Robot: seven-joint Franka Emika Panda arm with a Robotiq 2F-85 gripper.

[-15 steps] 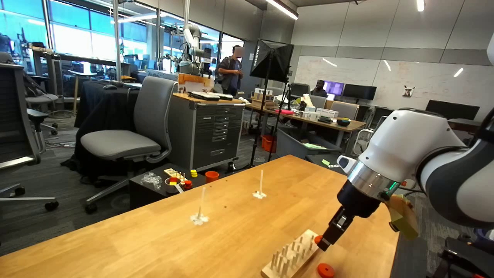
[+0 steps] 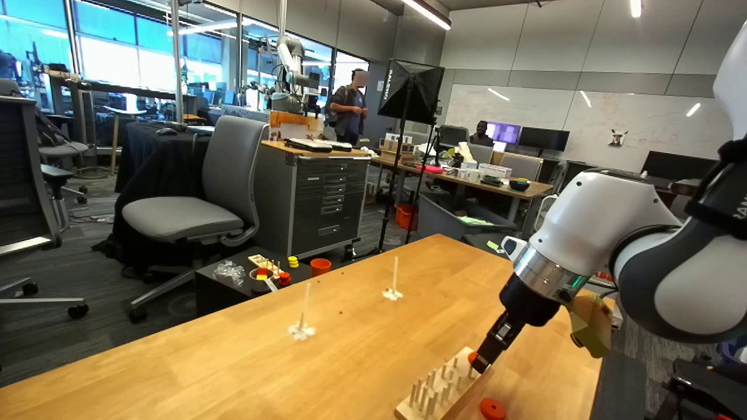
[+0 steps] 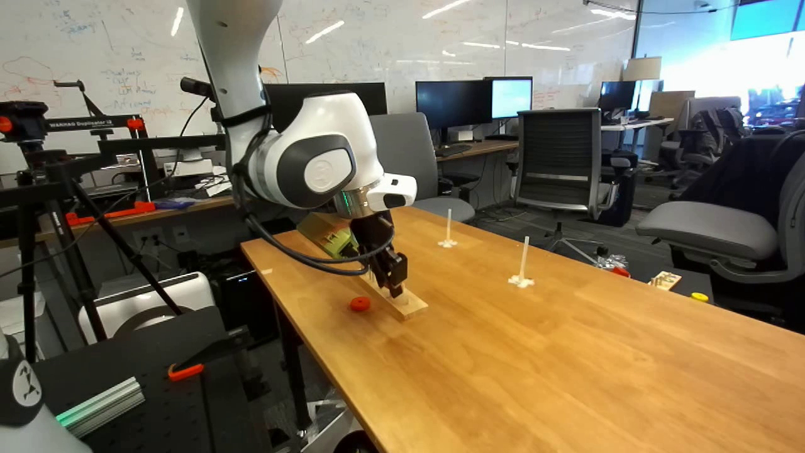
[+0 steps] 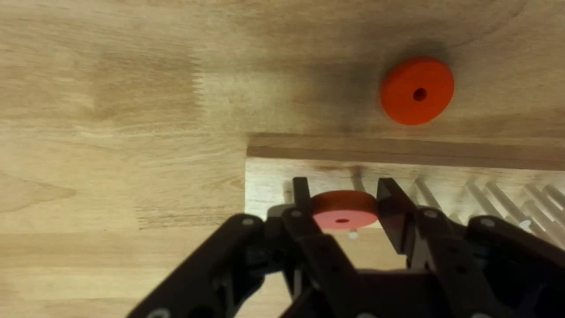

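A red ring (image 4: 345, 207) with a small centre hole is pinched between the two fingertips in the wrist view. My gripper is shut on it, over the bare end of a wooden peg board (image 4: 270, 175). In exterior view 1 the gripper (image 2: 478, 361) hangs at the far end of the board (image 2: 446, 385), and a sliver of the held ring (image 2: 472, 357) shows beside it. No peg passes through this ring. Another red ring (image 4: 418, 90) lies flat on the table beside the board, also visible in exterior view 2 as a red disc (image 3: 360, 303).
Two upright pegs on white bases, one nearer (image 2: 303, 325) and one farther (image 2: 393, 288), stand on the table (image 2: 231, 350). The tabletop between them and the board is open. A low black stand beyond the table's edge carries an orange cup (image 2: 320, 266) and small parts.
My gripper has moved a short way left and slightly up in exterior view 1, carrying the red ring from the board's edge to over its end. The loose ring stayed put.
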